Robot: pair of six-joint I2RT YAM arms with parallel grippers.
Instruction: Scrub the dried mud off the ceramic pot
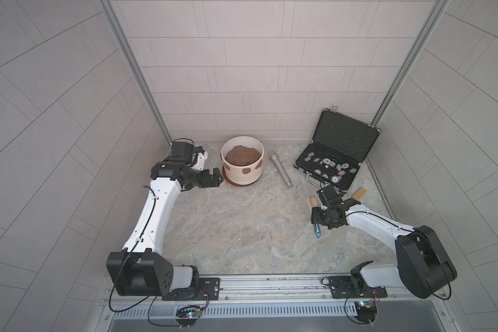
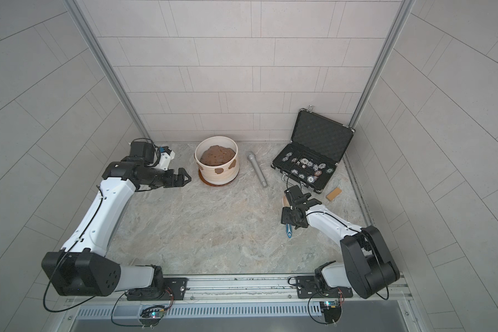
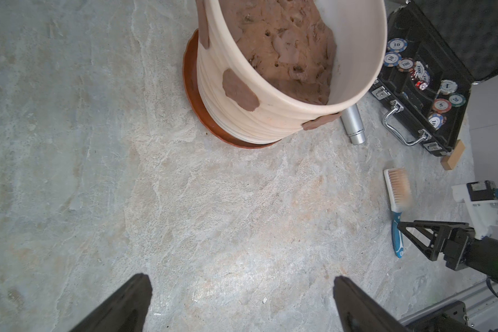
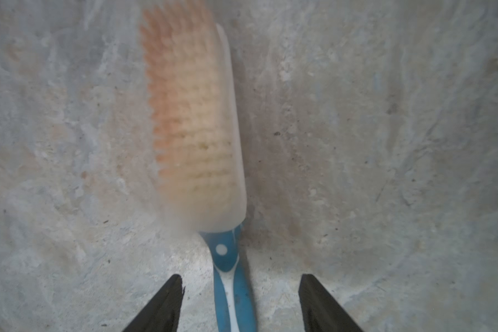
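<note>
The cream ceramic pot [image 1: 241, 173] stands upright on a brown saucer at the back left, filled with brown soil. Brown mud patches [image 3: 240, 90] stick to its outer wall. My left gripper [image 1: 213, 177] is open just left of the pot, with only bare table between its fingers in its wrist view. A scrub brush with a blue handle [image 4: 233, 296] lies on the table, its pale bristles [image 4: 196, 127] facing up. My right gripper is over that handle, its fingers parted on either side with a gap to each; the handle's lower end is cut off in the right wrist view.
An open black case [image 1: 327, 166] of poker chips sits at the back right, its front close to my right gripper. A grey microphone-like cylinder [image 1: 281, 169] lies right of the pot. A small tan block [image 2: 333, 193] rests beside the case. The table's middle is clear.
</note>
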